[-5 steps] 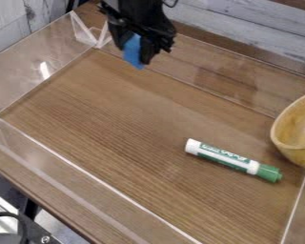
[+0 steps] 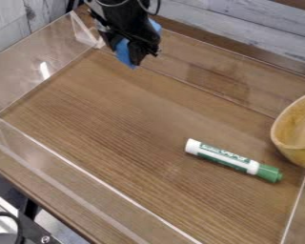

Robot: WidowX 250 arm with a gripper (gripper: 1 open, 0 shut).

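My black gripper (image 2: 129, 43) is at the top of the view, left of centre, shut on a blue object (image 2: 129, 53) that hangs beneath its fingers. The object's shape is partly hidden by the gripper. A green and white tube (image 2: 233, 160) lies on the wooden surface at the lower right.
A tan bowl (image 2: 295, 131) sits at the right edge. A clear wall (image 2: 22, 71) lines the left side of the wooden surface (image 2: 130, 143), and black cables show at the lower left. The middle of the surface is clear.
My gripper has moved left and slightly down with the blue object in it. The tube and bowl have not moved.
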